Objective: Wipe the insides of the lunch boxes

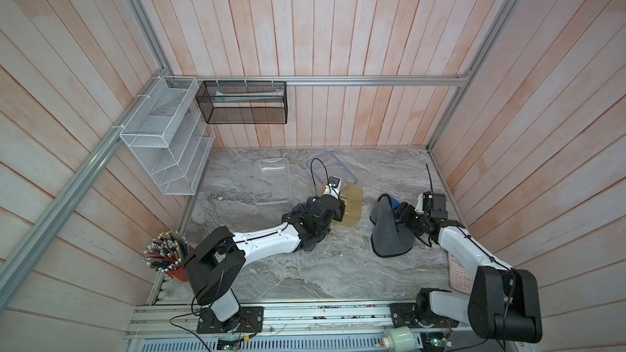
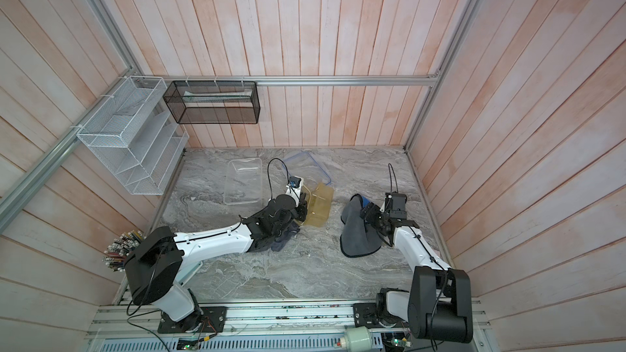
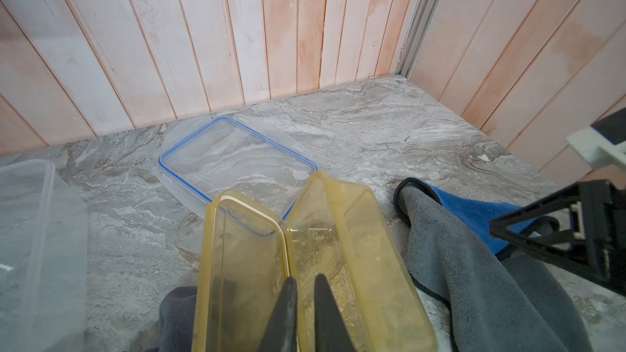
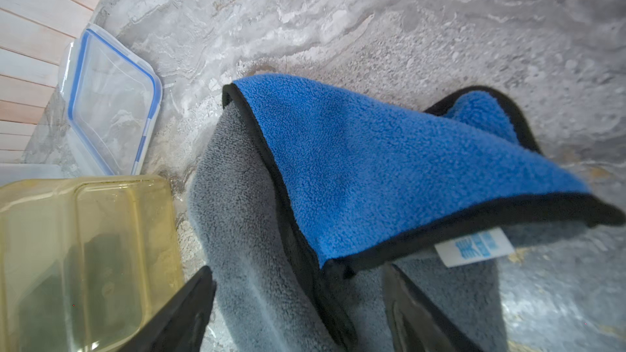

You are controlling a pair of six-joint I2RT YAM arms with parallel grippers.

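Note:
In the left wrist view, my left gripper reaches into a yellow translucent lunch box [image 3: 365,247], its narrow fingers shut on the box's middle wall or rim. A dark grey cloth [image 3: 177,313] lies just left of the box. A grey-and-blue cloth [image 4: 365,163] with black edging lies folded at the right. My right gripper hangs over it, fingers part open on either side of a fold. A clear lid with blue seal [image 4: 111,104] lies behind the yellow box.
A clear container [image 1: 271,181] stands at the back left. Wire racks [image 1: 159,137] hang on the left wall, and a red cup [image 1: 179,272] of pens stands at the front left. The back right of the worktop is clear.

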